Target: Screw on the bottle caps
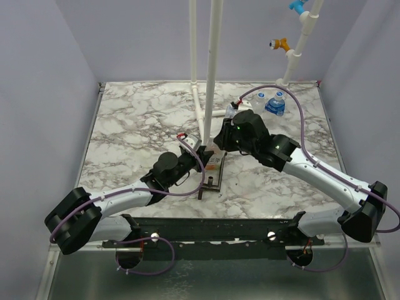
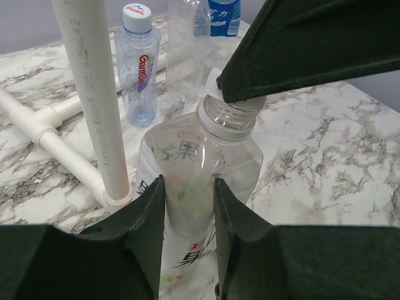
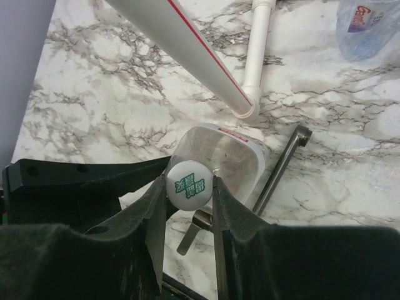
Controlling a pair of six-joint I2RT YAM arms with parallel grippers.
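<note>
A clear plastic bottle (image 2: 187,156) with a labelled body stands upright between my arms, with my left gripper shut on it. A white cap (image 3: 189,185) with green print is over its threaded neck, and my right gripper (image 1: 224,137) is shut on that cap from above. In the left wrist view the cap sits at the top of the neck; how far it is threaded cannot be seen.
More bottles (image 2: 137,81) stand at the back right. White pipes (image 2: 84,87) rise behind the held bottle. A dark metal bar (image 3: 281,165) lies beside it on the marble surface. The table's left and right parts are otherwise clear.
</note>
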